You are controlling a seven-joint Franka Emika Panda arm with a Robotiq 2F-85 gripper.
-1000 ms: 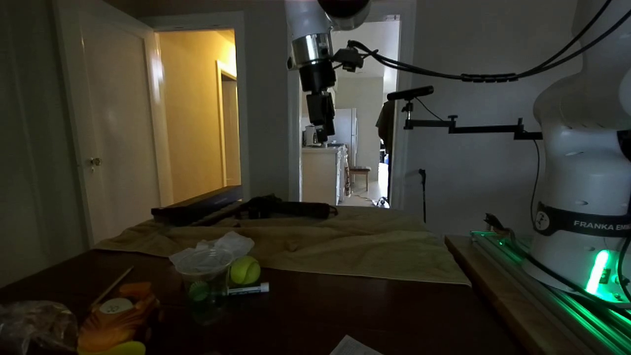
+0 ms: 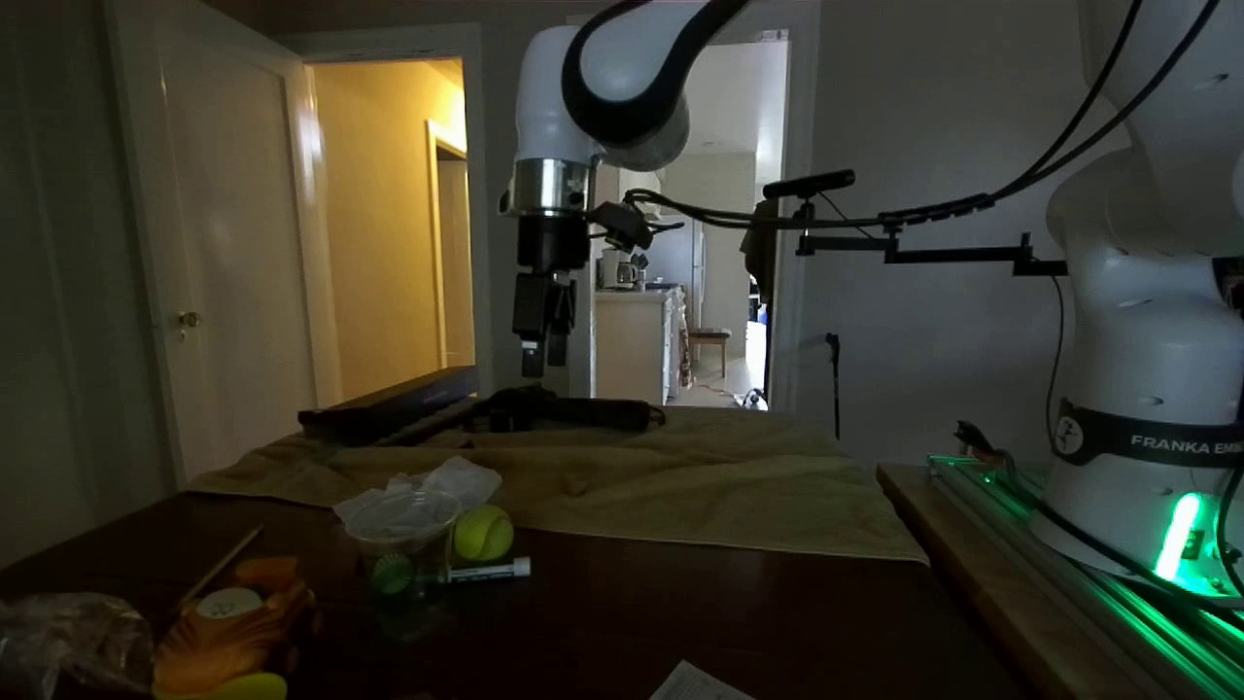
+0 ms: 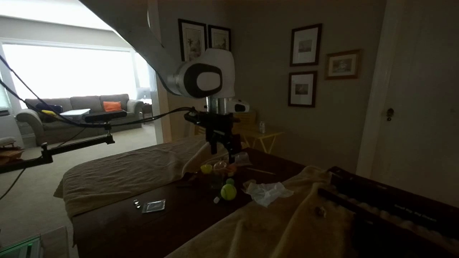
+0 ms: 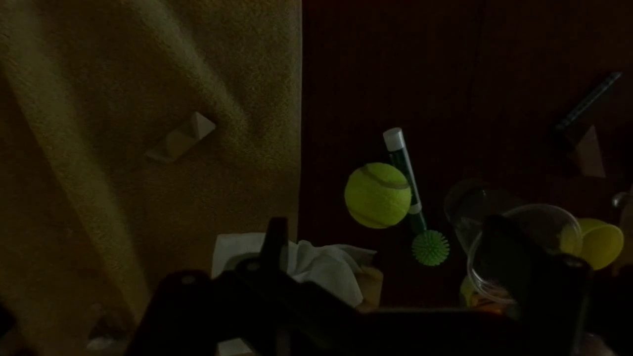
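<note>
My gripper hangs in the air above the table, pointing down. In the wrist view its dark fingers stand wide apart, and nothing is held between them. Below them a yellow-green tennis ball rests on the dark tabletop. Against it lies a white-capped green tube. A spiky green ball sits at the tube's lower end. To the right stands a clear plastic cup. A crumpled white tissue lies on the other side of the tennis ball, partly behind a finger in the wrist view.
A tan cloth covers the table's far part, with a long dark box on it. An orange object and a clear plastic bag lie at front left. Bare tabletop extends right of the tube.
In exterior view 1 my gripper has come down and shifted left, and now points more nearly straight down. The table objects look unmoved.
</note>
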